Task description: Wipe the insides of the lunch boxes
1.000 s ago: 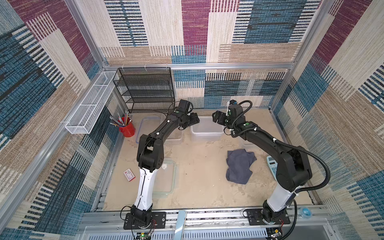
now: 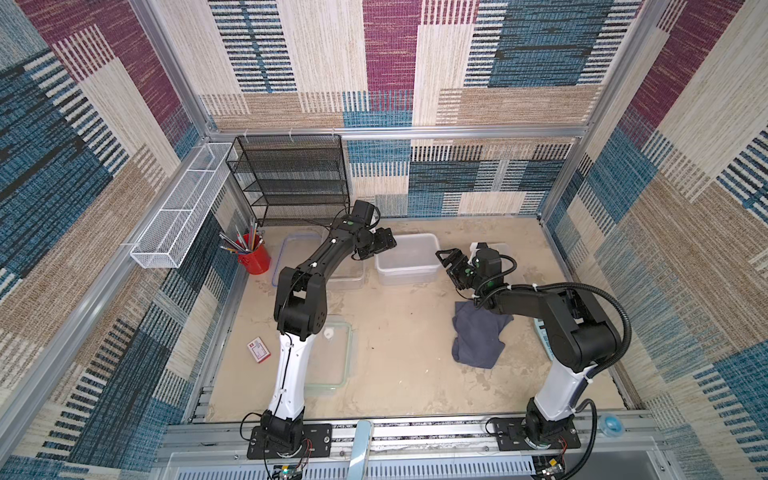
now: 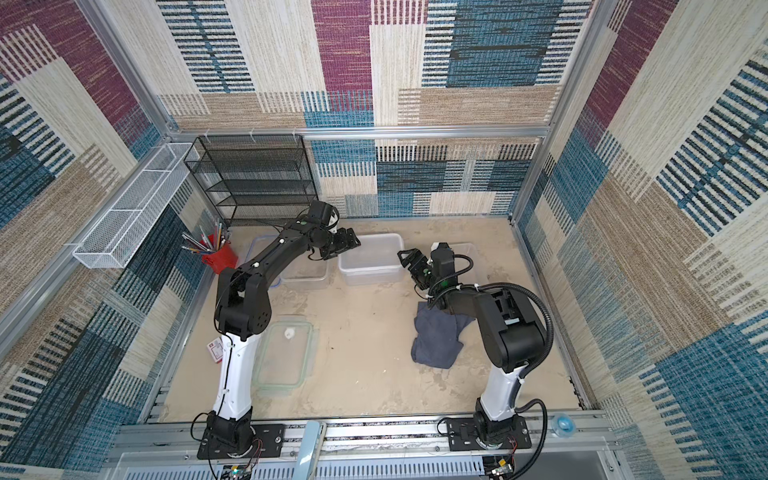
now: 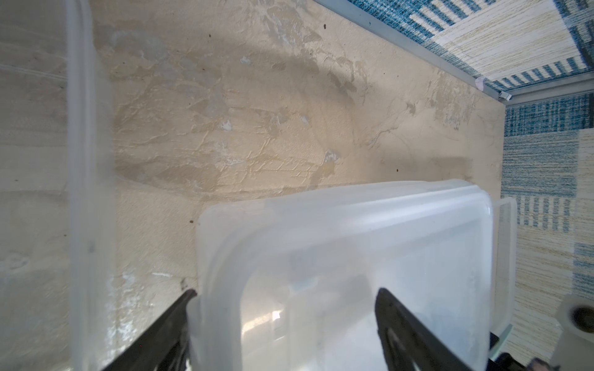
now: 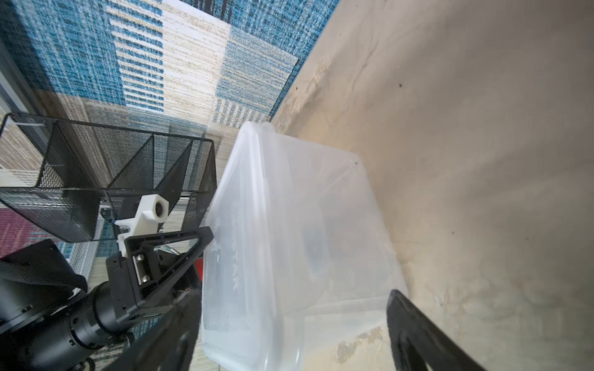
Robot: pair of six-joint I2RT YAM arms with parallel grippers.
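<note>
A translucent lunch box [image 2: 406, 256] stands at the back middle between my grippers, other clear containers beside it. My left gripper is open at the box's left end, a finger either side of its wall in the left wrist view. My right gripper is open just off the box's right end, its fingers blurred in the right wrist view. A dark grey cloth [image 2: 480, 332] lies below the right gripper. A green-rimmed clear container [image 3: 280, 360] lies at the front left.
A red pen cup [image 2: 254, 260] and a black wire rack [image 2: 288, 172] stand at the back left, below a white wall basket [image 2: 180, 208]. A small card box [image 2: 258, 349] lies left of the left arm. The front middle is clear.
My right gripper has come down and toward the front, off the box's top edge. My left gripper and the box have shifted slightly left.
</note>
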